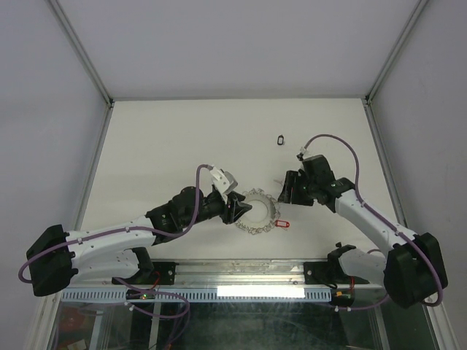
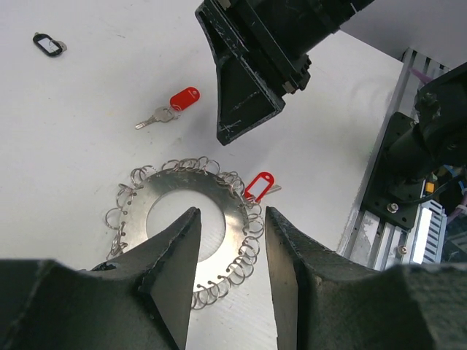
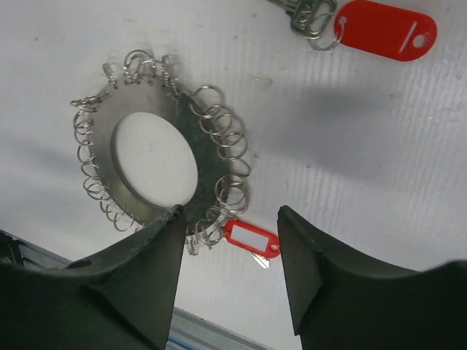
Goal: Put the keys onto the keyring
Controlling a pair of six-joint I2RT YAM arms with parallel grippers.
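Note:
A flat metal keyring (image 2: 139, 211) with many small wire loops round its rim lies on the white table. At its right edge in the left wrist view, a red tag (image 2: 260, 186) with a key partly beneath it touches the loops; whether it is linked cannot be told. A second red tag (image 3: 385, 29) with a silver key (image 2: 157, 117) lies apart from the ring. My left gripper is open above the ring, nothing between its fingers. On the ring's other side, my right gripper stands part open and empty, above the table.
A black tag (image 1: 280, 139) lies alone farther back on the table. The left and back parts of the table (image 1: 168, 138) are otherwise clear. A metal rail (image 1: 241, 271) runs along the front edge.

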